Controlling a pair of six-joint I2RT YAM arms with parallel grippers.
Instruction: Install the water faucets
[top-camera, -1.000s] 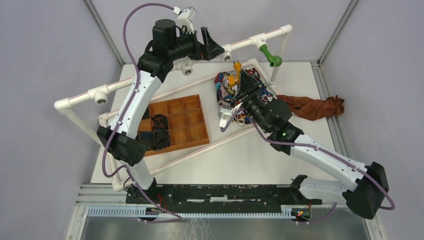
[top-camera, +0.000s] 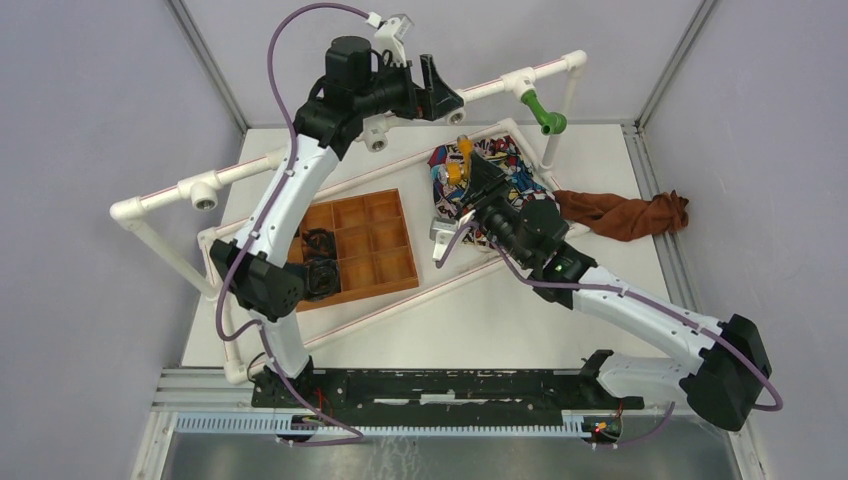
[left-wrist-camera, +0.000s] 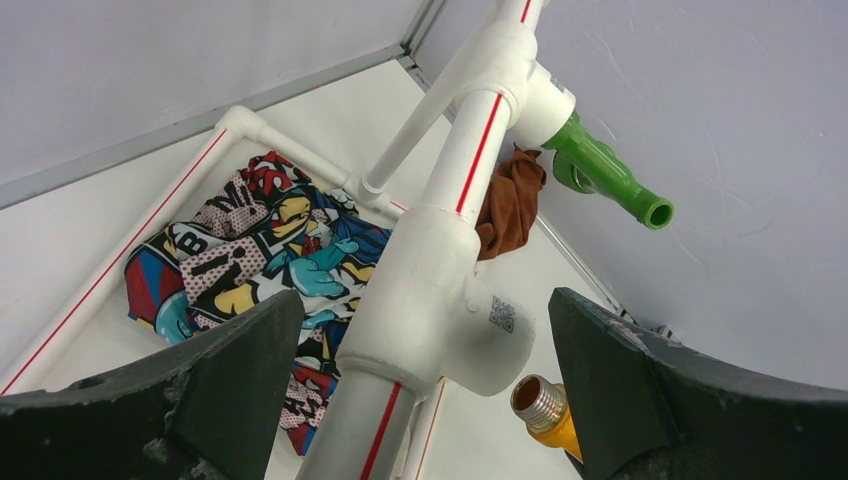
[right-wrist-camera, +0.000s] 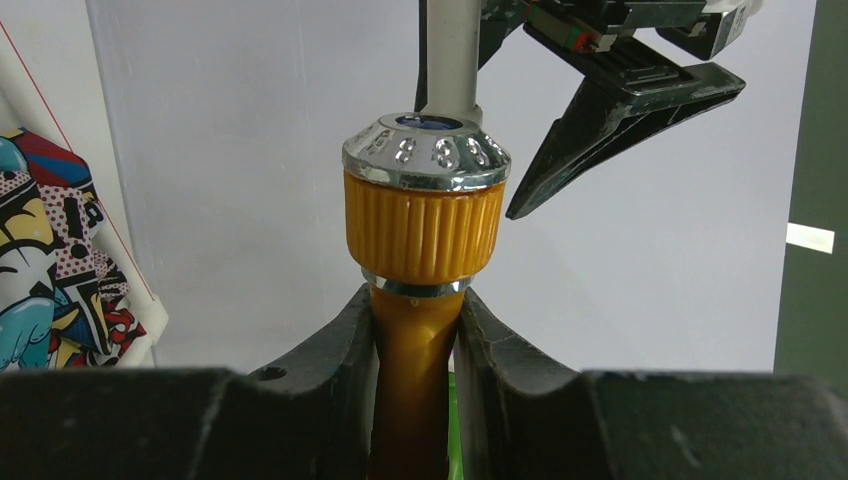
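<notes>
My left gripper stands open over the raised white pipe; in the left wrist view its fingers straddle the pipe beside a tee fitting. A green faucet sits on the right tee, pointing out in the left wrist view. My right gripper has its fingers on the body of an orange faucet with a chrome-rimmed end, held just below the pipe and its empty tee. The faucet's threaded end shows at the lower right of the left wrist view.
A wooden tray with black items lies at left inside the lower pipe frame. A patterned cloth lies under the orange faucet, and a brown cloth at right. Another tee faces out on the left of the rail.
My left gripper has shifted slightly right along the pipe. The right gripper with the orange faucet has moved a little left and down in the top view.
</notes>
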